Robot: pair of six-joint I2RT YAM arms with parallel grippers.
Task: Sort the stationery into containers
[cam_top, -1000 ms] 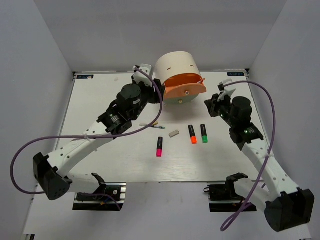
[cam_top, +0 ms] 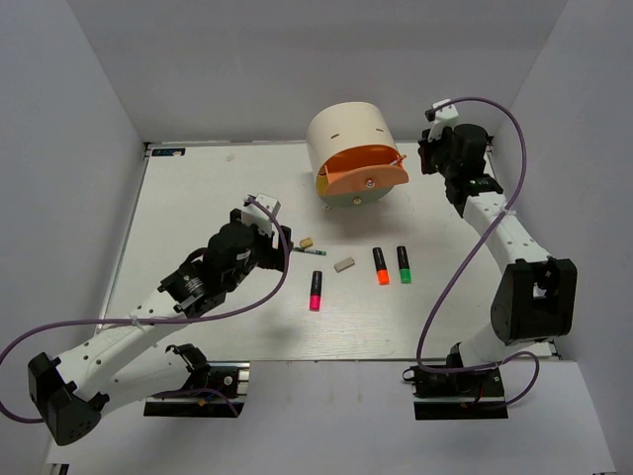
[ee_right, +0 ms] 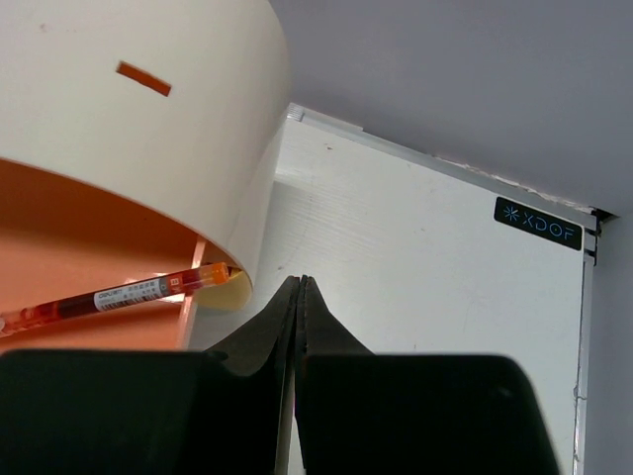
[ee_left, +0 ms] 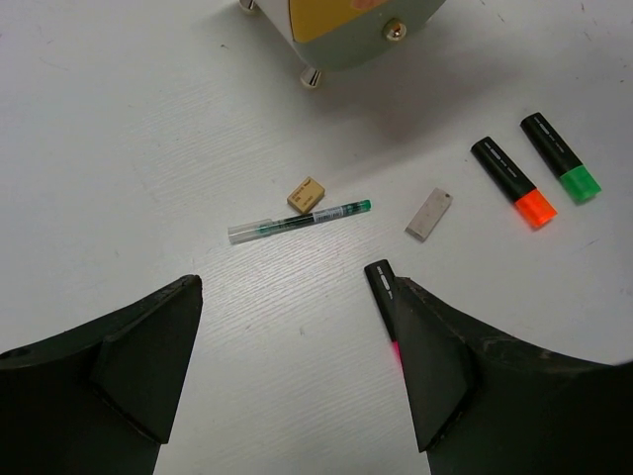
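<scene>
On the white table lie a clear pen with a green tip [ee_left: 316, 217], a small tan eraser [ee_left: 307, 195], a grey eraser [ee_left: 429, 215], and orange [ee_left: 513, 183], green [ee_left: 561, 158] and pink [cam_top: 316, 290] highlighters. My left gripper is open above the table, nothing between its fingers; the pen and tan eraser lie beyond its tips. A rounded cream container [cam_top: 351, 134] has its orange drawer [cam_top: 367, 177] pulled out. A red-orange pen [ee_right: 124, 295] rests in it, one end over the rim. My right gripper is shut and empty, right of the container.
The cream container stands at the table's back on small round feet [ee_left: 311, 77]. Bare table [cam_top: 188, 188] lies to the left, and my right gripper is over the back right [ee_right: 396, 247]. Walls bound the table.
My left gripper has moved away from the container, leftward and nearer the front, partly covering the pen from above. The right gripper has moved toward the back of the table.
</scene>
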